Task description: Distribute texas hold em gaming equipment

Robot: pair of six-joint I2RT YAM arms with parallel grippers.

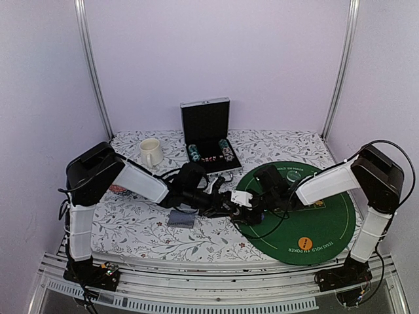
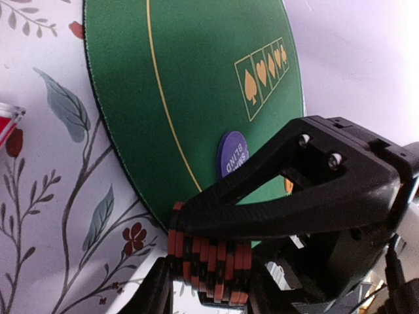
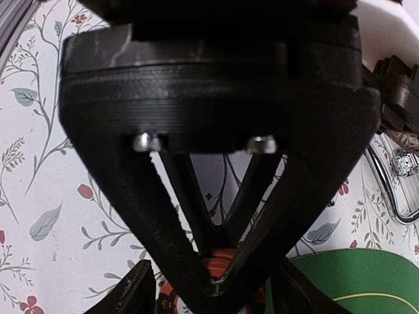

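Observation:
A stack of red and black poker chips (image 2: 209, 261) is held in my left gripper (image 1: 219, 203), which is shut on it at the left rim of the green poker mat (image 1: 321, 235). My right gripper (image 1: 242, 209) meets it there; in the right wrist view its fingertips are around the top red chip (image 3: 219, 261), partly open as far as shows, its exact grip unclear. A purple small blind button (image 2: 230, 150) lies on the mat, and an orange button (image 1: 305, 243) near its front.
An open chip case (image 1: 204, 118) stands at the back middle, with a white mug (image 1: 149, 152) to its left. A dark grey item (image 1: 181, 219) lies left of the grippers. The front left table is clear.

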